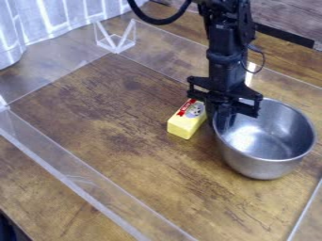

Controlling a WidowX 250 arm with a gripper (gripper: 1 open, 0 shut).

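My black gripper [220, 111] is low over the left rim of a large steel bowl [265, 151], its fingertips partly hidden at the rim; whether anything is between them is unclear. Just left of the bowl, under the gripper, lies a yellow block-like object [186, 120] with a red and grey top end, touching or very near the bowl.
The wooden table [94, 113] is clear across its left and front. A clear plastic holder [115, 36] stands at the back left. A light object is partly hidden behind the arm at the back right. Transparent strips edge the table.
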